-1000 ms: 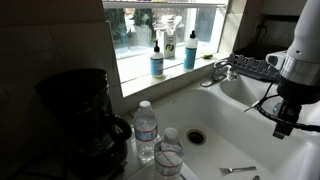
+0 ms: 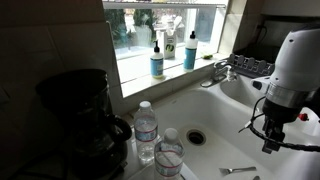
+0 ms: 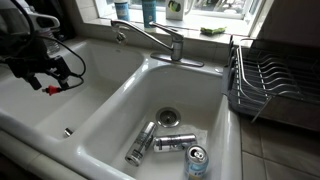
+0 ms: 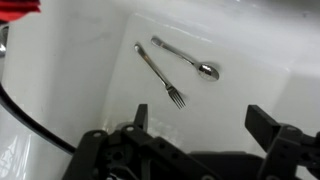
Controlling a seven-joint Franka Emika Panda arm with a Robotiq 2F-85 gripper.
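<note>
A silver fork [image 4: 160, 74] and a spoon [image 4: 188, 57] lie on the white basin floor in the wrist view, their handle ends close together. My gripper stands open above the basin, its two black fingers [image 4: 262, 125] wide apart with nothing between them. Both utensils are beyond the fingertips. In exterior view 1 the fork [image 2: 238, 170] shows near the bottom edge, left of and below the gripper [image 2: 268, 146]. From exterior view 2 the gripper [image 3: 50, 82] hangs over the left basin.
Water bottles [image 2: 146, 130] and a dark coffee maker [image 2: 85, 120] stand beside the sink. Several cans [image 3: 196, 160] sit in the other basin, past the divider [image 3: 115, 100]. A faucet [image 3: 172, 45] and dish rack [image 3: 270, 75] are behind. Something red [image 4: 18, 8] fills a wrist-view corner.
In exterior view 1 the arm has moved left and somewhat lower over the basin. The fork and the bottles have stayed where they were.
</note>
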